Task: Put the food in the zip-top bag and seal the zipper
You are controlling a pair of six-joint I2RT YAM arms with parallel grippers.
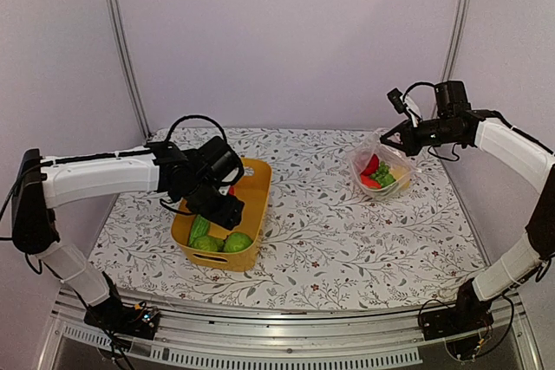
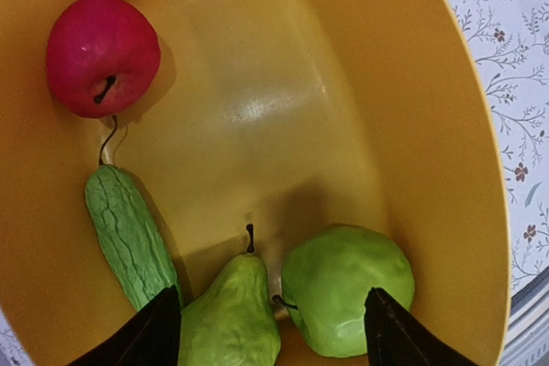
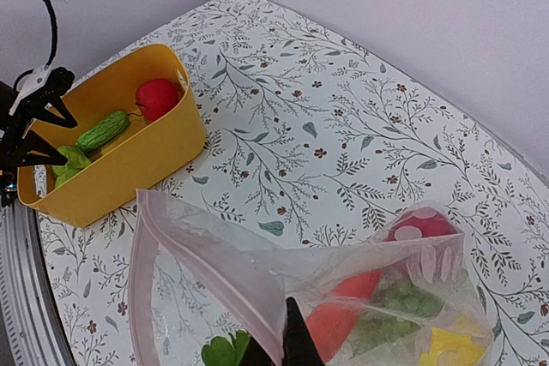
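The clear bag [image 1: 355, 166] stands on the right of the table, with red, green and yellow food [image 1: 376, 172] inside. My right gripper is shut at the bag's upper edge, and the thin film runs between its fingers. Over the yellow basket [image 1: 263, 205] on the left, my left gripper points down with its fingers apart and nothing held. Below it in the left wrist view lie a green pear [image 2: 232, 315] and a round green fruit [image 2: 352, 289]. A green cucumber-like vegetable [image 2: 129, 229] and a red apple [image 2: 103, 53] lie along the basket's left side.
The patterned table [image 1: 316, 231] is clear between basket and bag. Walls close off the back and both sides. The basket's high rim [image 2: 485, 177] surrounds the food near my left gripper.
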